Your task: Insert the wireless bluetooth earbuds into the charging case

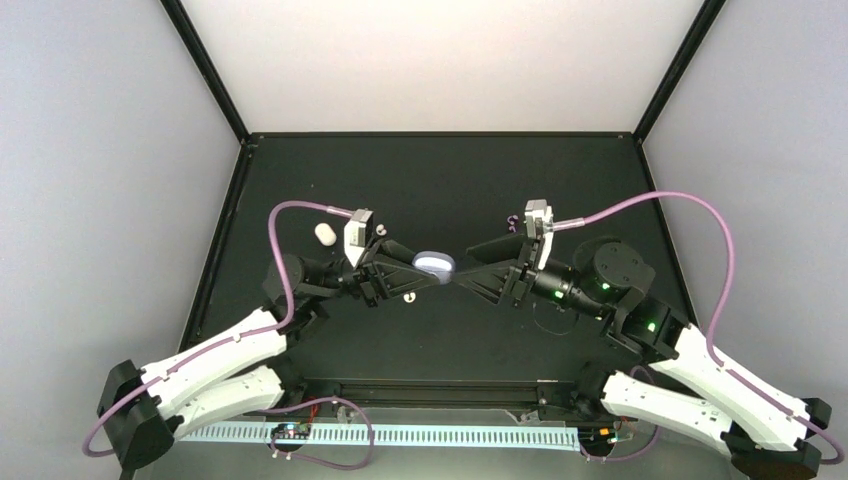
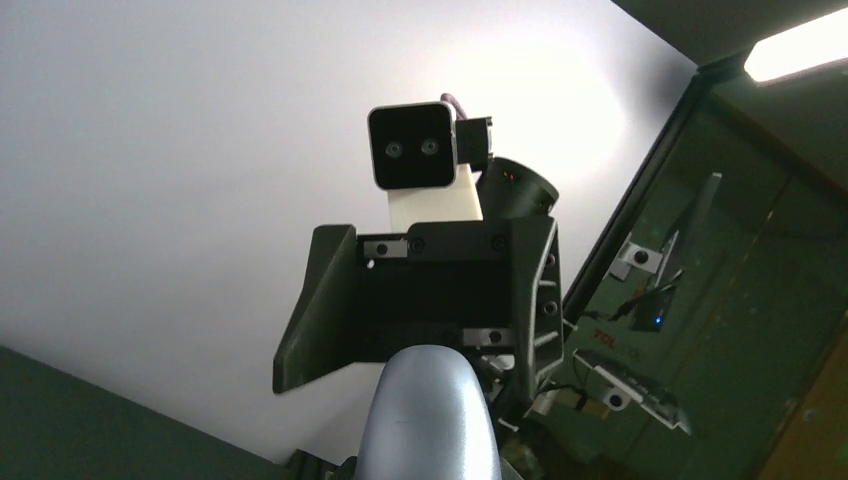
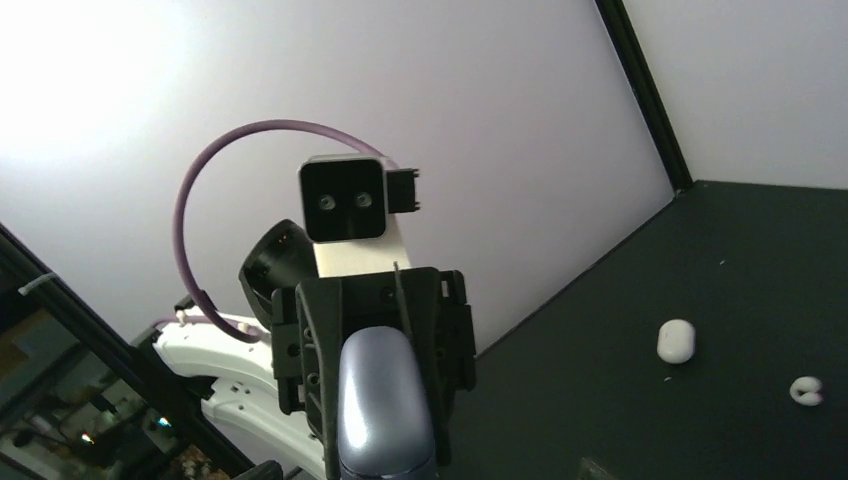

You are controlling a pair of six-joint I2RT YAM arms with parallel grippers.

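Observation:
The silver-grey charging case [image 1: 433, 263] is held up in mid-air by my left gripper [image 1: 426, 272], which is shut on it; it fills the lower middle of the left wrist view [image 2: 428, 420] and right wrist view [image 3: 385, 400]. My right gripper [image 1: 464, 270] faces it from the right, part open and just clear of it in the top view. A white rounded piece [image 1: 325, 234] lies on the mat at left, also in the right wrist view [image 3: 676, 341]. Small white earbud-like pieces [image 1: 409, 297] lie beneath and near the left arm.
The black mat [image 1: 440, 180] is clear at the back. Small purple bits [image 1: 512, 222] lie by the right arm. Frame rails and walls enclose the sides; both arms' cables arch overhead.

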